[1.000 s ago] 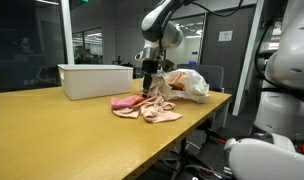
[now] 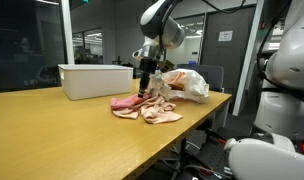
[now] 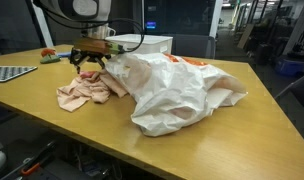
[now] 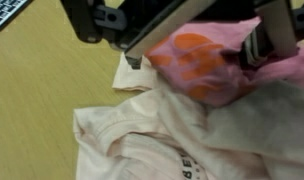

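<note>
My gripper (image 2: 146,88) points down over a pile of clothes on the wooden table. It stands open in the wrist view, with a bright pink cloth with orange print (image 4: 197,68) below and between its fingers. Whether the fingers touch that cloth is hard to tell. Beside it lies a pale pink garment (image 4: 132,135) with dark lettering, spread out towards the table's near edge (image 2: 162,114). A cream cloth (image 4: 257,120) overlaps it at the right of the wrist view. The arm partly hides the pile in the exterior views.
A large crumpled white plastic bag (image 3: 177,95) stands close beside the clothes. Behind them sits a white box (image 2: 95,82). A keyboard-like item (image 3: 10,73) lies at the far left in exterior view 2. Much of the tabletop (image 2: 62,135) is bare.
My gripper has come slightly higher and a little to the left over the clothes in exterior view 1. The pile looks much the same.
</note>
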